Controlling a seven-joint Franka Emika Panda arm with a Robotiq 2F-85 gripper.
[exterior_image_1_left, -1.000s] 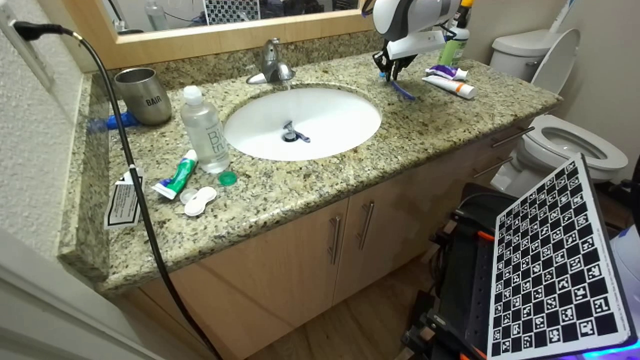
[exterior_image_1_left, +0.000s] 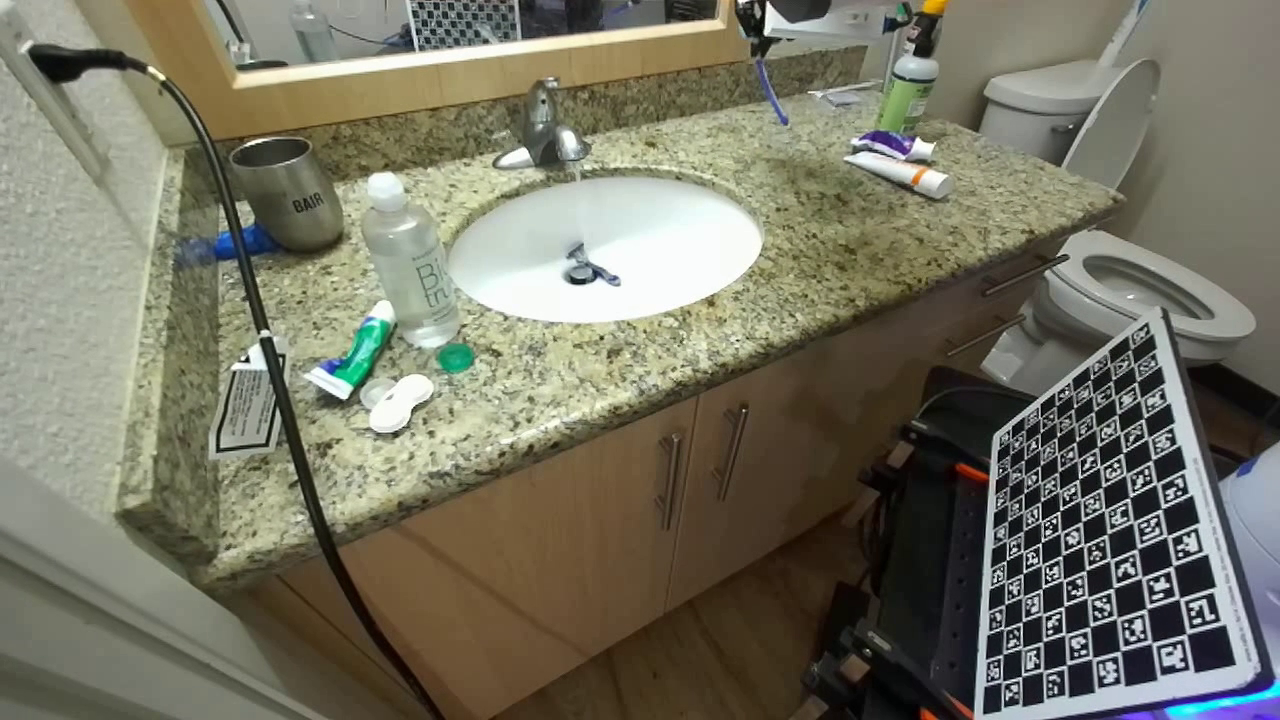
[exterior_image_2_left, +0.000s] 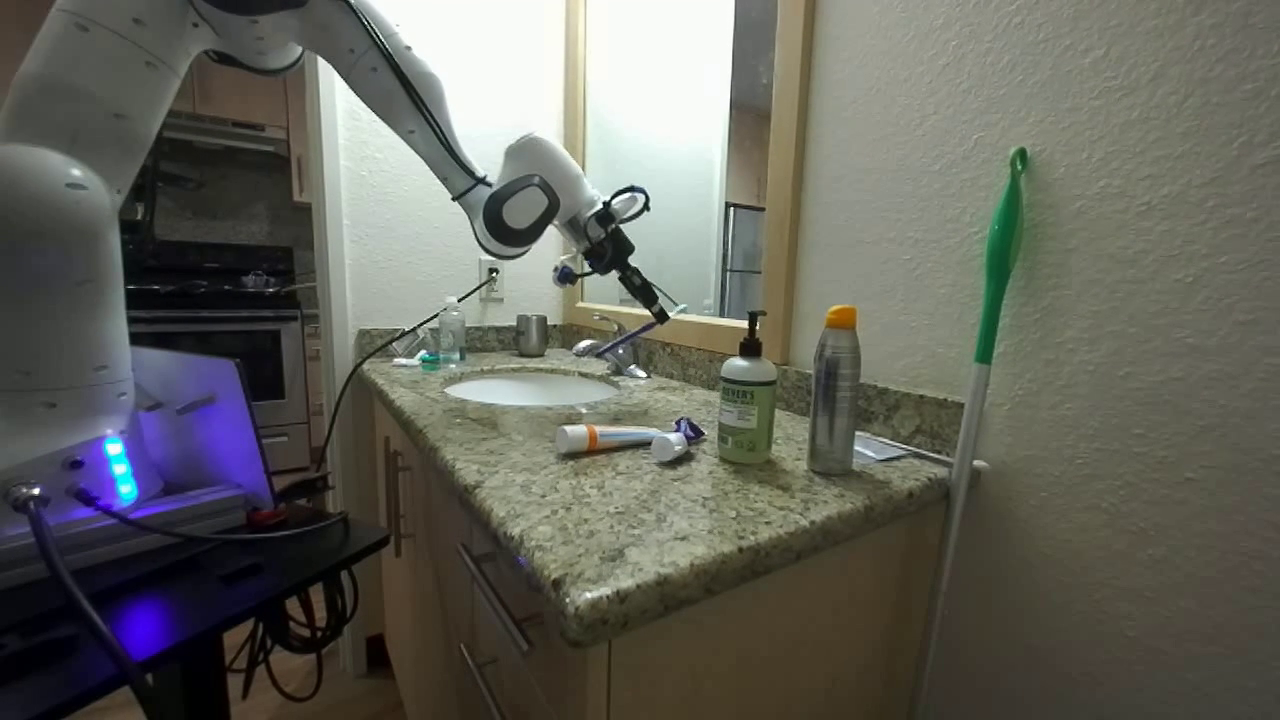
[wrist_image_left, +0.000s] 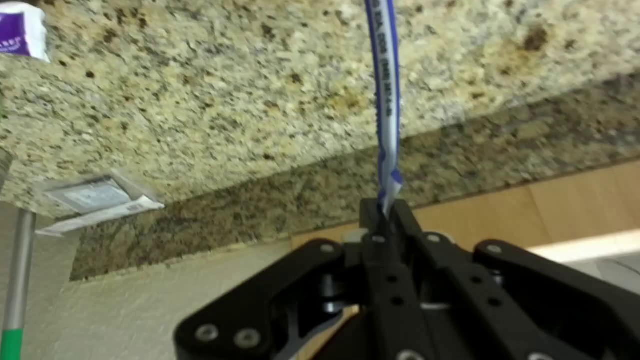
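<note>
A slim blue-and-white toothbrush (wrist_image_left: 387, 90) with small print on its handle is pinched in my gripper, which is shut on it near one end. In exterior view 2, the gripper (exterior_image_2_left: 659, 317) hangs tilted above the far side of the counter, and the toothbrush (exterior_image_2_left: 629, 337) slants down and left from its tips. In exterior view 1, the gripper (exterior_image_1_left: 758, 38) is at the top edge, partly cut off. The blue toothbrush (exterior_image_1_left: 771, 91) dangles below it, clear of the counter.
The sink (exterior_image_1_left: 708, 240) holds a small dark item (exterior_image_1_left: 594, 266). Toothpaste tubes (exterior_image_1_left: 902, 174), a green-labelled soap bottle (exterior_image_2_left: 746, 408) and a spray can (exterior_image_2_left: 834, 396) stand or lie at the toilet end. A metal cup (exterior_image_1_left: 286, 198) and clear bottle (exterior_image_1_left: 411, 270) occupy the other end.
In exterior view 1, my gripper and the toothbrush have risen away from the counter beside the sink. The brush now hangs more upright. The counter objects have not moved.
</note>
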